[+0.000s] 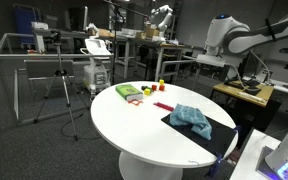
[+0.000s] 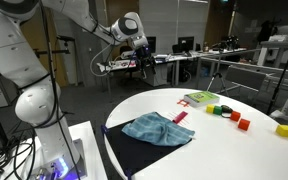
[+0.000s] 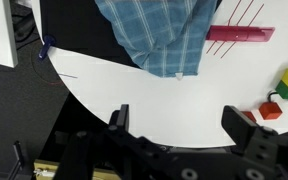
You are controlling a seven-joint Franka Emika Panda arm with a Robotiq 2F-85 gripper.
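A blue-grey checked cloth [image 1: 191, 117] lies rumpled on a black mat on the round white table [image 1: 119, 120]. In the wrist view, the cloth [image 3: 162, 35] is at the top, partly cut off by the frame edge. My gripper is open, its dark fingers wide apart with nothing between them. It hangs high above the table, clear of the cloth. In the second exterior view, the cloth [image 2: 157, 128] covers part of the black mat [image 2: 124, 150].
A red rack-like piece with thin prongs [image 3: 239, 33] lies beside the cloth. Red, yellow and green blocks [image 3: 270, 110] stand farther along the table. A green box [image 1: 129, 92] sits toward the other side. The near part of the tabletop is bare.
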